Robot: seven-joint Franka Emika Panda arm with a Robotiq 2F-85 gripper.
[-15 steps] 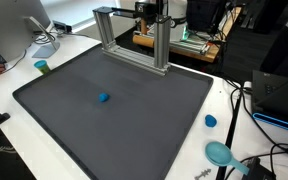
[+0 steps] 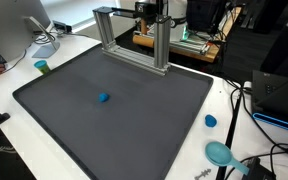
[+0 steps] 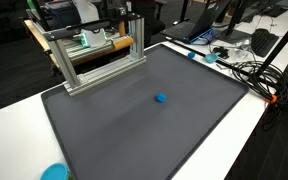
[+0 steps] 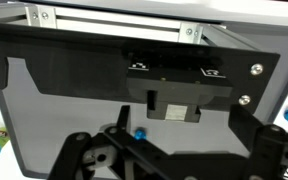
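A small blue piece [image 2: 103,97] lies on the grey mat [image 2: 114,128]; exterior view 2 shows the same blue piece [image 3: 161,98] right of the mat's middle. Seen from the wrist, the blue piece [image 4: 140,133] is small and well below my gripper. The fingers stand wide apart and grip nothing. A black bar with a block crosses the wrist view and hides part of the mat. In the exterior views my fingers cannot be made out clearly.
A metal frame [image 2: 134,55] stands at the mat's back edge. A green can with a blue lid [image 2: 42,67] is beyond the left corner. On the white table at right lie a small blue lump [image 2: 211,121] and a teal scoop [image 2: 224,156], near cables. Most of the mat is bare.
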